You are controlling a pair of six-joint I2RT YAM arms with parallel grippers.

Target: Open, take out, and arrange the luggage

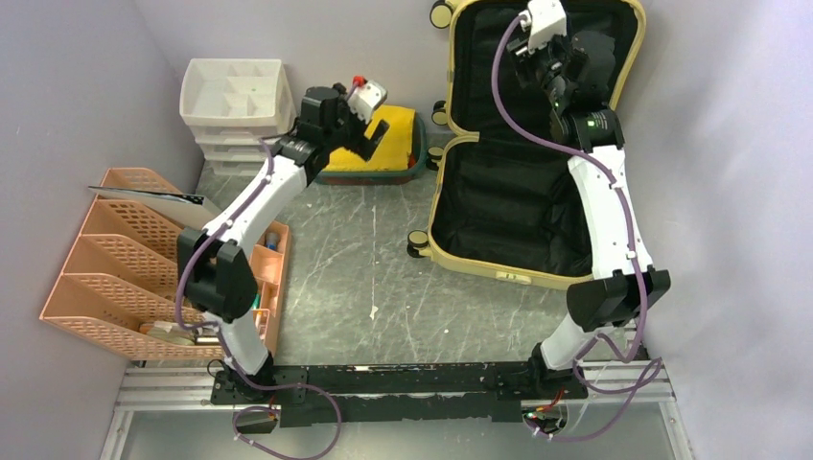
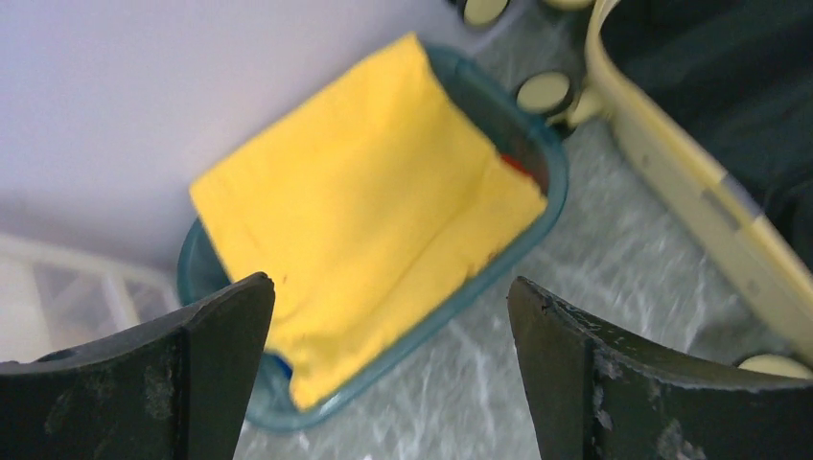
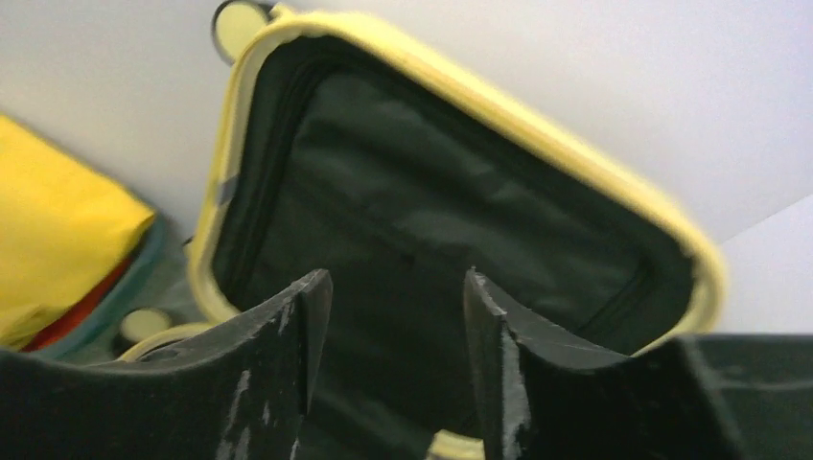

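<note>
A yellow suitcase (image 1: 479,264) lies spread open, its black-lined lid (image 1: 479,77) leaning at the back against the wall and its lower shell empty. In the left wrist view, folded yellow cloth (image 2: 364,182) rests in a dark green basket (image 2: 451,305). My left gripper hangs over the basket's front, open, with nothing between its fingers. The lid (image 3: 431,211) fills most of the right wrist view. My right gripper is before it, fingers parted and empty. Something red shows under the cloth's edge.
White drawers (image 1: 238,96) stand left of the basket. An orange divided organizer (image 1: 105,278) with a thin upright folder (image 1: 163,203) occupies the left side. Grey floor (image 1: 355,278) is clear in the middle. Walls close in at back and right.
</note>
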